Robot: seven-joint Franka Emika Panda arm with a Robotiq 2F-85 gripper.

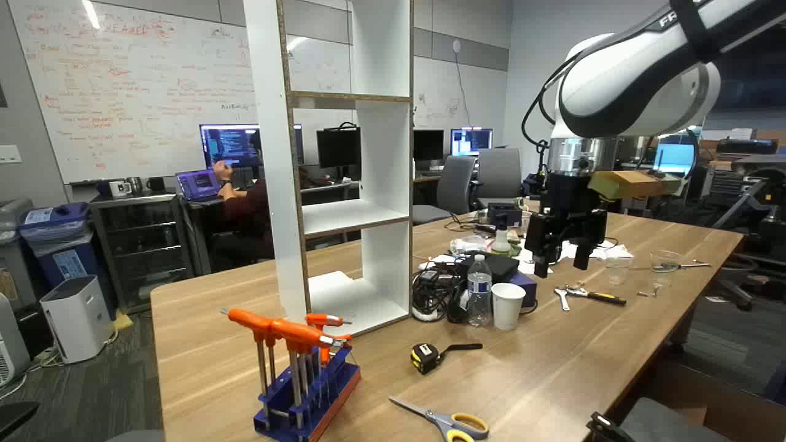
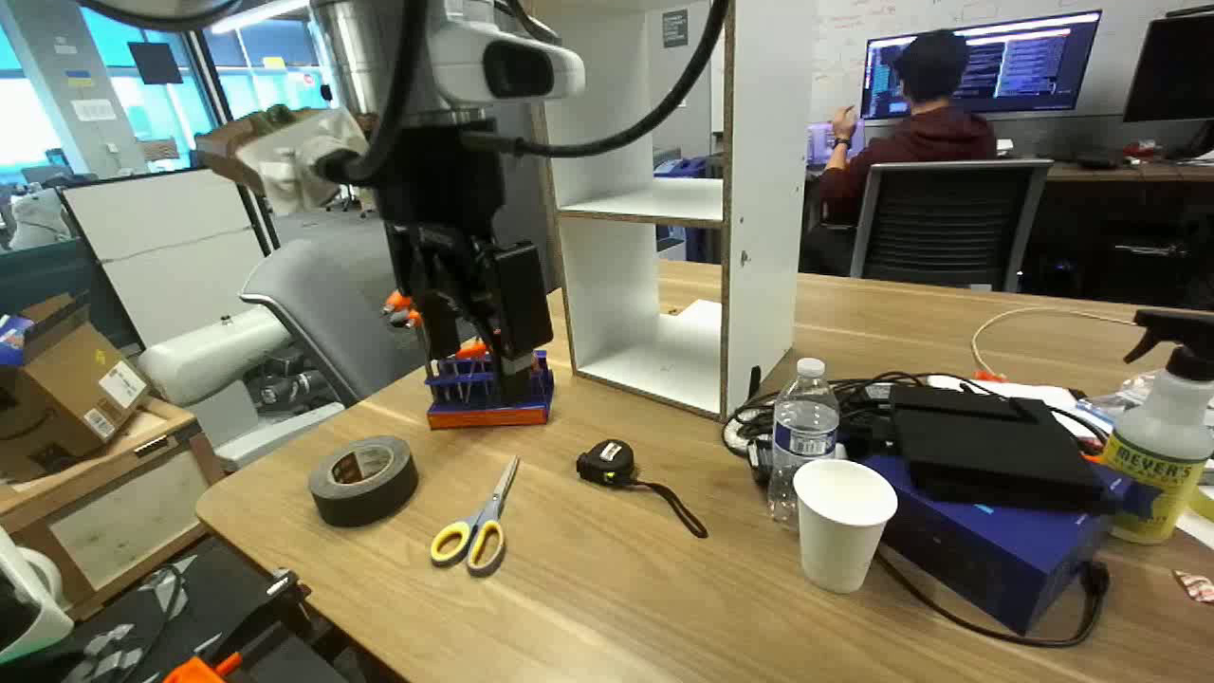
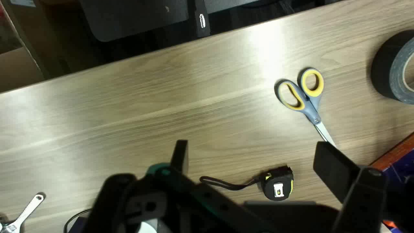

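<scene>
High over the wooden table, my gripper stands open, its fingers wide apart with nothing held between them. In the wrist view a black and yellow tape measure with a wrist strap lies on the table below, seen between the two fingers. Grey and yellow scissors rest near it, blades partly behind one finger. A dark roll of tape lies at the table's end. The blue rack of orange-handled hex keys stands beside the white shelf.
A water bottle, a white paper cup, a blue box and tangled cables crowd one side. A spray bottle stands beyond them. Farther along lie a wrench and a yellow-black tool. Bare tabletop surrounds the tape measure.
</scene>
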